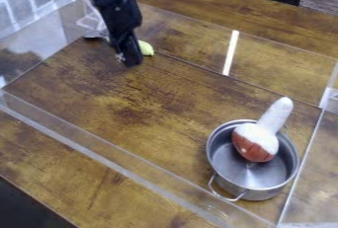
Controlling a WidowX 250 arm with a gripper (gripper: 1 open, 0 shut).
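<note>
My dark gripper (128, 54) is low at the back left of the enclosed wooden surface, in front of a pale yellow-green object (145, 48) that it partly hides. The gripper is small and dark here, so its fingers cannot be made out clearly. A silvery item (93, 27) is partly hidden behind the arm. At the front right stands a steel pot (239, 180) with a white-and-brown object (259, 139) in it, its white end sticking up over the rim.
Clear plastic walls (132, 161) surround the work surface. Its middle and front left are bare wood (126, 109). A white strip (231, 52) is at the back right.
</note>
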